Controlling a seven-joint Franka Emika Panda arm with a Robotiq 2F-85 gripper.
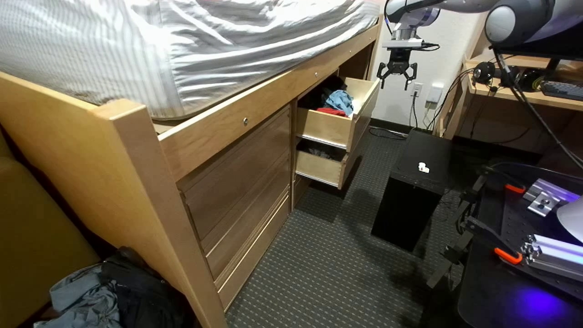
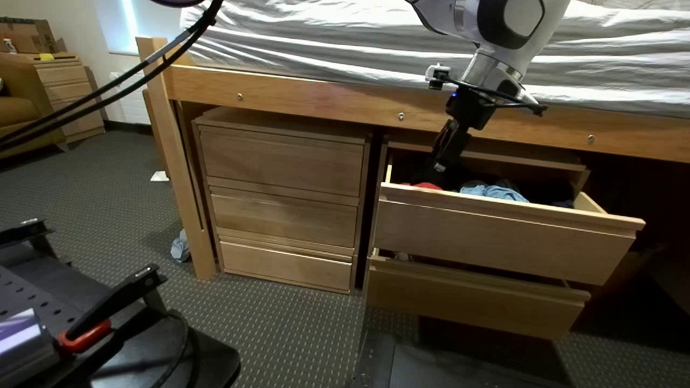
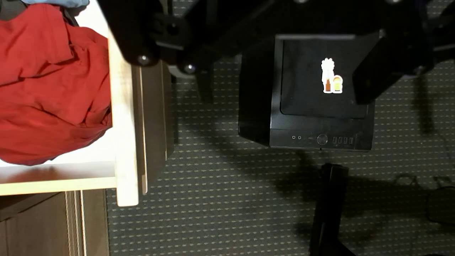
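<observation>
My gripper hangs pointing down, open, its fingers spread wide with nothing between them. In exterior view 1 it is higher than the upper drawer and right of it. That drawer is pulled out and holds a red cloth and a light blue cloth, along with dark clothes. Below it, the lower drawer is also partly out. In the wrist view the drawer's front edge runs down the left, and my fingers appear dark over the carpet and a black computer case.
The black computer case with a white sticker stands on the floor in front of the drawers. Above them runs the wooden bed rail. A black table with clamps is at the right. Carpet lies clear by the closed drawers.
</observation>
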